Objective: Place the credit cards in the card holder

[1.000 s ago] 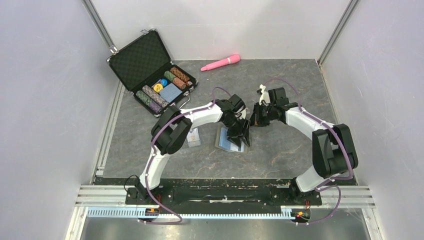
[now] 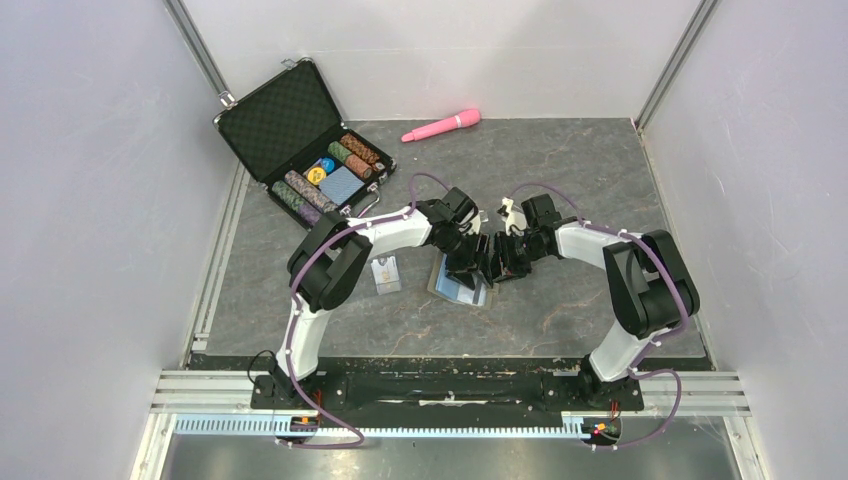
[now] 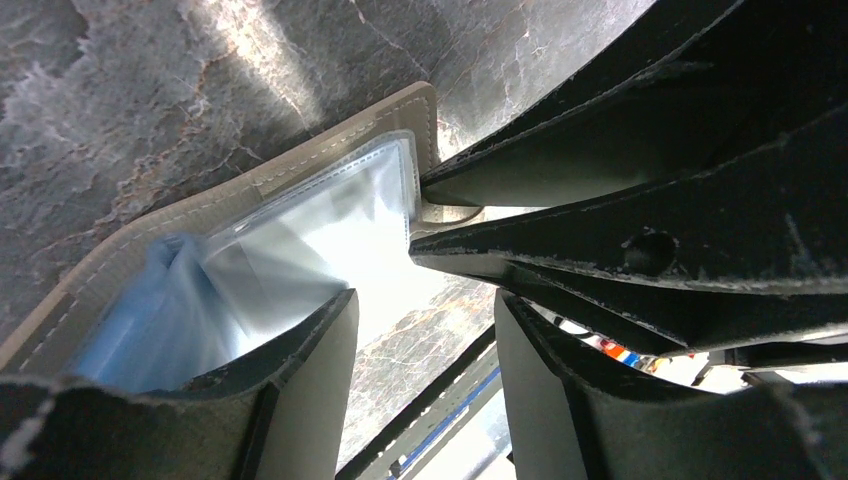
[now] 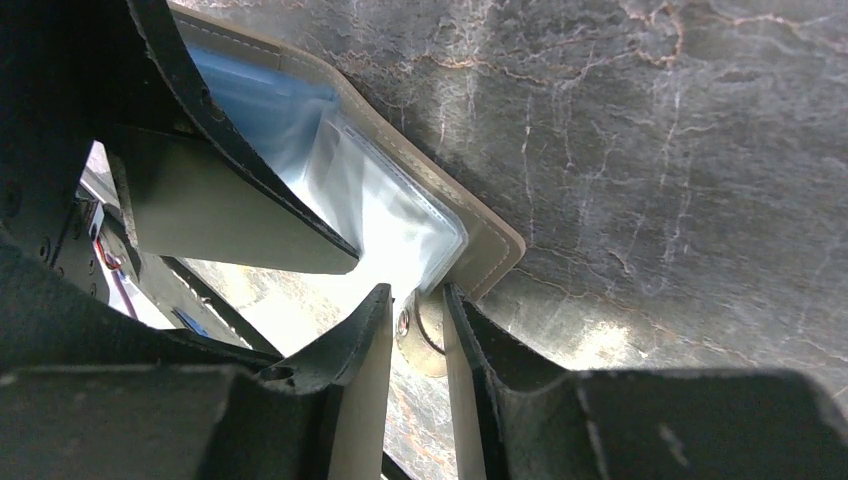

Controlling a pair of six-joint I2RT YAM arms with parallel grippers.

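Observation:
The card holder lies open on the table, taupe-edged with clear and bluish plastic sleeves. In the left wrist view its stitched border and clear sleeve show below my left gripper, which is part open with nothing seen held. My right gripper hovers at the holder's corner, its fingers a narrow gap apart, with the snap tab visible through them. The clear sleeve's corner lies just beyond. Both grippers crowd together over the holder. A clear case with white cards rests left of it.
An open black case of poker chips stands at the back left, and a pink microphone-shaped object lies at the back. The table is bare to the front right.
My right gripper has come left and towards the front, up to the holder's right edge. The left gripper has shifted slightly left. The holder looks nearly unmoved.

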